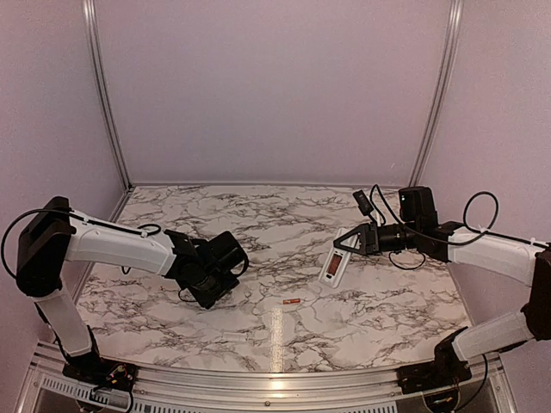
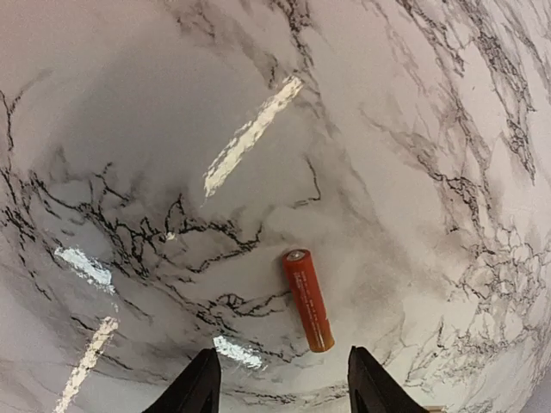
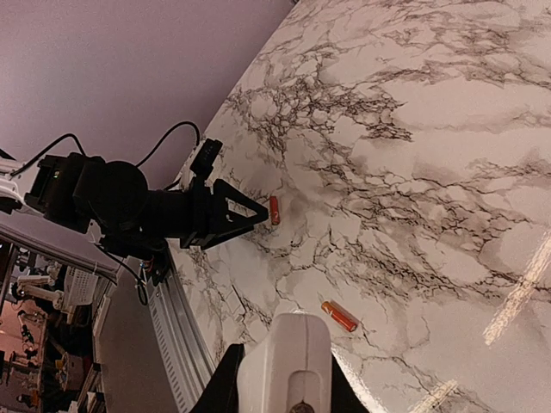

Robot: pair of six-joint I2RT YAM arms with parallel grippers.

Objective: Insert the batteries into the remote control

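My right gripper (image 1: 353, 240) is shut on the white remote control (image 1: 334, 268), held tilted at right of centre; its battery compartment faces the top camera. In the right wrist view the remote (image 3: 284, 370) fills the bottom middle. My left gripper hangs over the table at left, fingers apart and empty, with an orange battery just beyond its fingertips; this battery (image 3: 275, 210) also shows beside that gripper in the right wrist view. A second orange battery (image 1: 291, 301) lies on the marble table near the centre.
The marble table (image 1: 241, 206) is mostly clear, especially at the back. Pale walls enclose it at back and sides, and a metal rail (image 1: 267, 379) runs along the front edge.
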